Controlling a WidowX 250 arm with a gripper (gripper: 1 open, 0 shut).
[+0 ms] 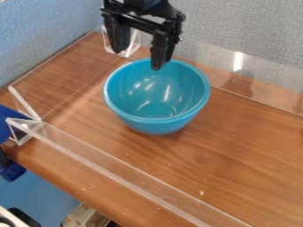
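The black gripper (140, 40) hangs at the top centre, above the back rim of a cyan bowl (157, 96). Its two fingers point down and stand apart, so it is open, with no object visible between them. The bowl sits upright on the wooden surface (231, 173) and looks empty inside.
Clear plastic walls (130, 173) edge the work surface along the front, left and back. A blue object (14, 124) sits outside the left edge. The wood to the right of the bowl and in front of it is bare. Grey and blue padded walls stand behind.
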